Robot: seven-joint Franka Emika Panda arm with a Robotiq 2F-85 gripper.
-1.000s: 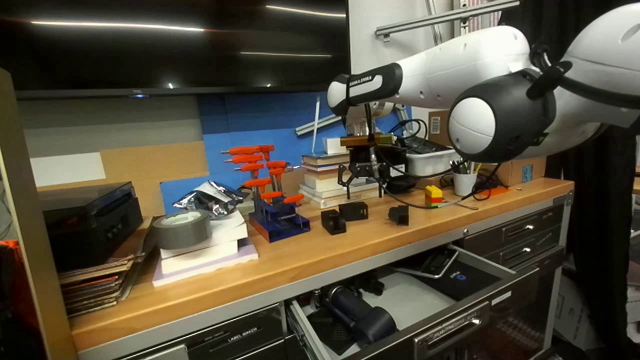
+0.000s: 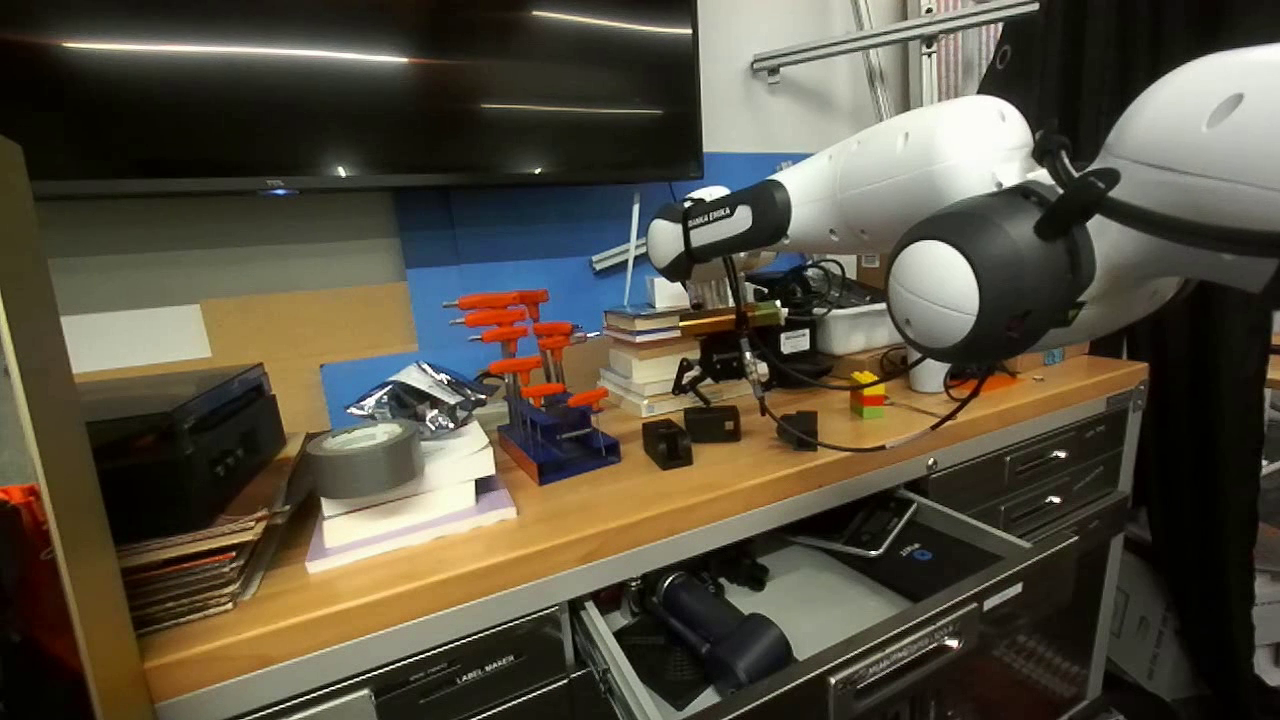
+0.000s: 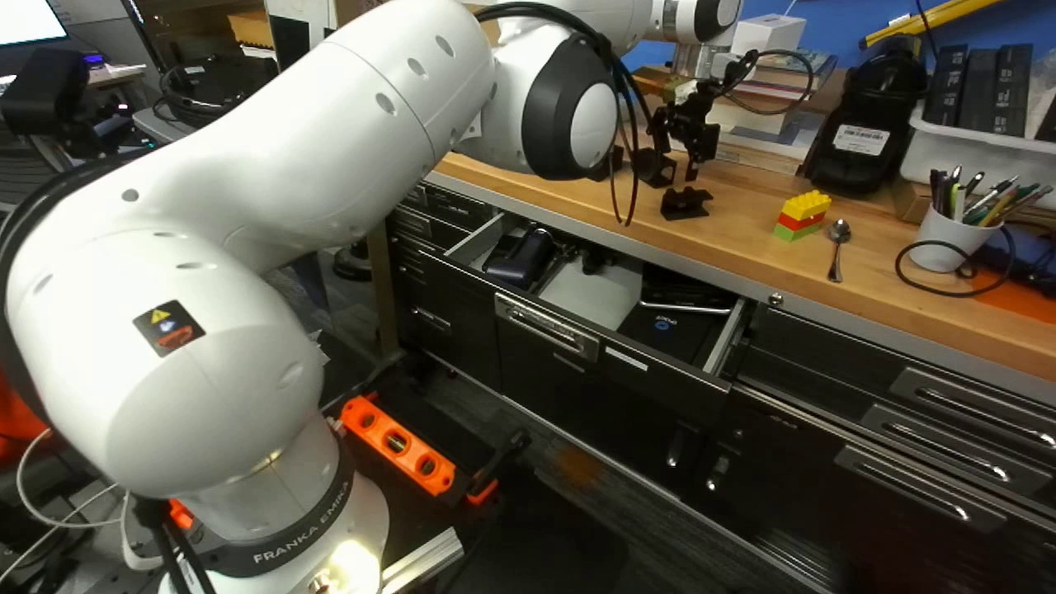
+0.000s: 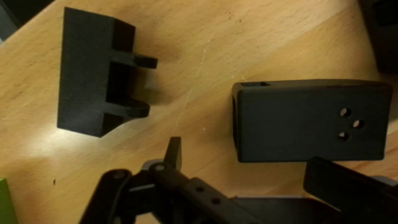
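Observation:
My gripper is open over the wooden worktop, its fingers wide apart with nothing held between them. In the wrist view, a black box (image 4: pixel 291 123) with three small holes lies just beyond the fingertips. The right finger (image 4: pixel 328 183) overlaps the box's lower edge; whether they touch I cannot tell. Left of it is a black two-pronged block (image 4: pixel 84 74), apart from the fingers. A third black part (image 4: pixel 386 41) is cut off at the upper right. Exterior view 1 shows the box (image 2: pixel 713 424) between the third part (image 2: pixel 667 443) and the pronged block (image 2: pixel 798 430).
Below the worktop edge, a drawer (image 3: pixel 594 287) stands open with dark items inside. Stacked books (image 2: pixel 642 360) and a red-handled tool rack (image 2: pixel 558 444) stand near the black parts. Toy bricks (image 3: pixel 802 216), a spoon (image 3: pixel 838 238) and a pen cup (image 3: pixel 945 238) occupy the other side.
The arm and gripper have come down toward the worktop. The black box sits very slightly further right. The pen cup is now mostly hidden behind the arm in exterior view 1.

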